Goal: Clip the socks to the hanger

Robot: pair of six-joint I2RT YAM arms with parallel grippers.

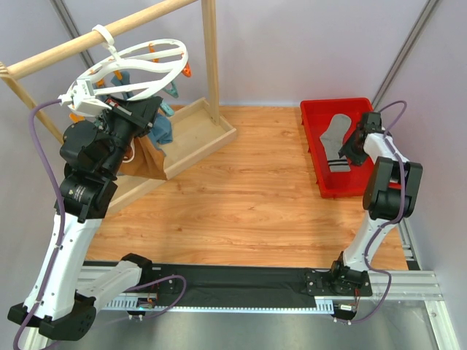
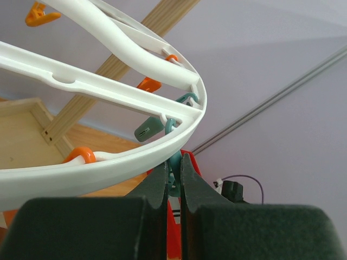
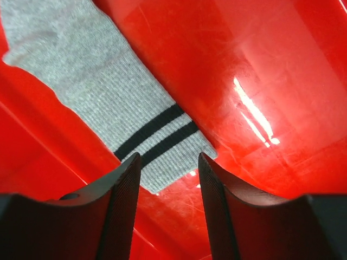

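Observation:
A grey sock with two black stripes (image 1: 334, 135) (image 3: 92, 81) lies in the red bin (image 1: 312, 154). My right gripper (image 1: 349, 153) is open over its striped end, nothing between the fingers. My left gripper (image 1: 128, 109) is shut on a teal clip (image 2: 174, 160) on the white hanger (image 1: 157, 51) (image 2: 65, 184). Other orange and teal clips hang from the hanger. Blue cloth (image 1: 160, 133) and brown cloth (image 1: 142, 160) show below it.
A wooden rack (image 1: 209, 51) holds the hanger over a shallow wooden tray (image 1: 208, 138) at the left. The middle of the wooden table (image 1: 263, 189) is clear.

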